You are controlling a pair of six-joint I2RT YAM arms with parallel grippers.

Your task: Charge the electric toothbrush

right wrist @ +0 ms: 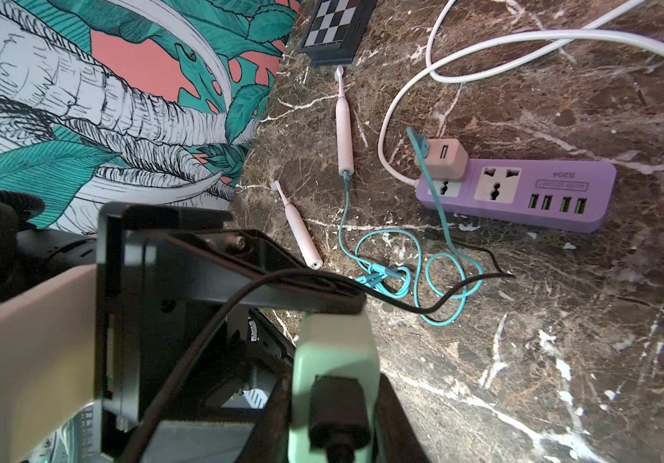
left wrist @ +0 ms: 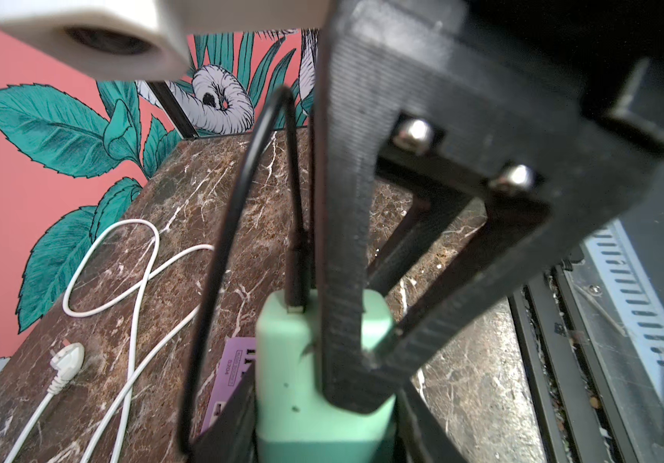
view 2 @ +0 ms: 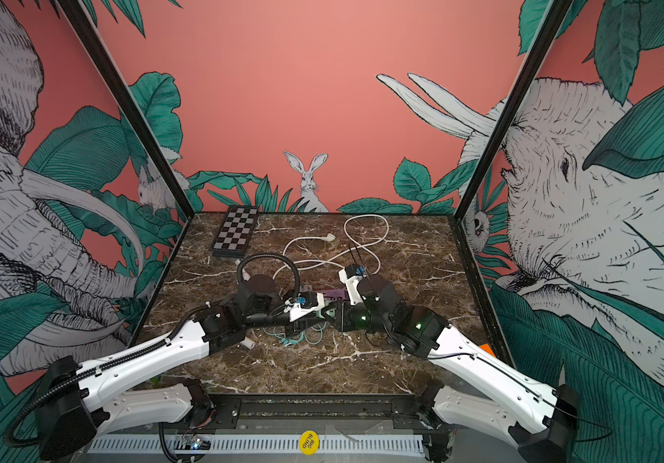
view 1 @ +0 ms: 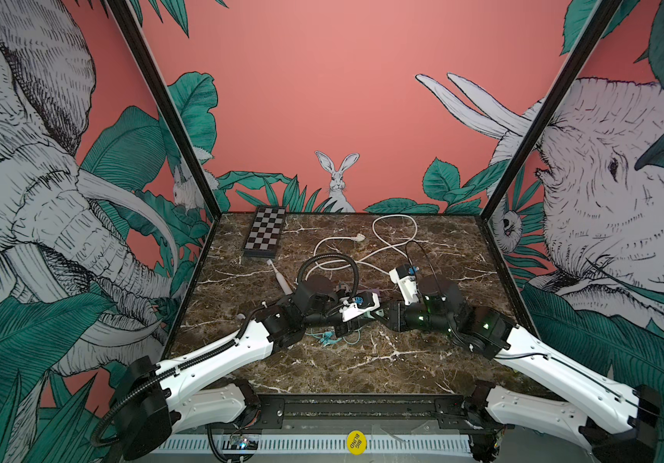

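A mint-green charger block (left wrist: 324, 378) hangs above the table, a black cable's plug (right wrist: 339, 413) seated in it. My left gripper (view 1: 366, 312) and my right gripper are both shut on this block from opposite sides. On the table, one pink toothbrush (right wrist: 345, 135) has a teal cable (right wrist: 345, 208) at its base. A second pink toothbrush (right wrist: 301, 235) lies nearer, no cable visible on its end. The purple power strip (right wrist: 544, 193) carries a pink adapter (right wrist: 443, 158) with the teal cable's other end.
The black cable (right wrist: 455, 301) trails from the block across the table. A white cord (left wrist: 137, 324) with a loose plug (left wrist: 68, 359) loops behind. A checkered board (view 1: 266, 231) stands back left. Bare marble (view 1: 409, 370) lies in front of the grippers.
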